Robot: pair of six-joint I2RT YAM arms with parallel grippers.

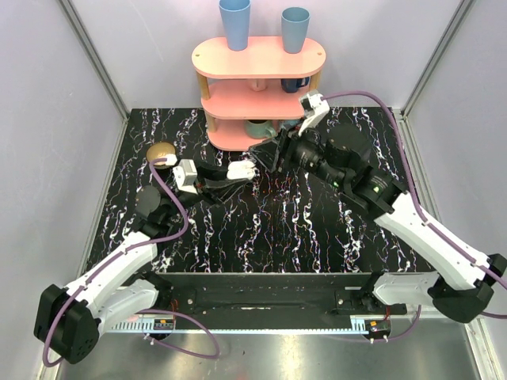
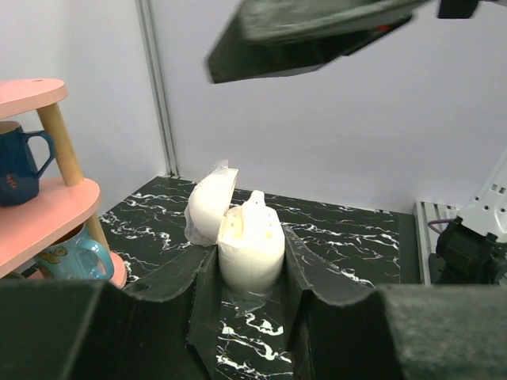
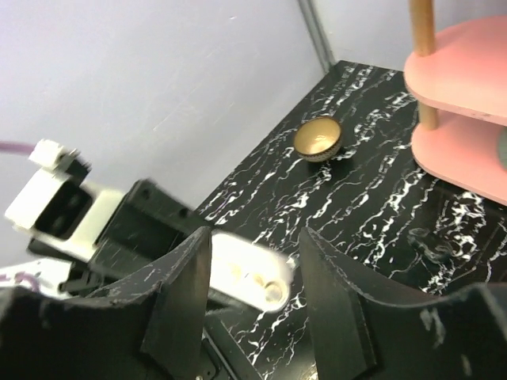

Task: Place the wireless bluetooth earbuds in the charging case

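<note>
The white charging case (image 2: 252, 245) is clamped in my left gripper (image 1: 247, 177), its rounded lid (image 2: 211, 204) tipped open. In the right wrist view, the open side of the case (image 3: 238, 265) shows pale yellowish round spots; whether these are earbuds or empty slots I cannot tell. My right gripper is open beside the case, its fingers (image 3: 188, 273) apart with no earbud visible between them. One blurred right finger (image 2: 293, 39) hangs above the case in the left wrist view, clear of it. No loose earbud can be made out.
A pink shelf (image 1: 257, 59) with cups stands at the back, close behind both grippers. A gold-brown bowl (image 1: 161, 153) rests at the back left. Some small dark translucent item (image 3: 430, 245) lies near the shelf. The front of the black marbled table (image 1: 277, 245) is clear.
</note>
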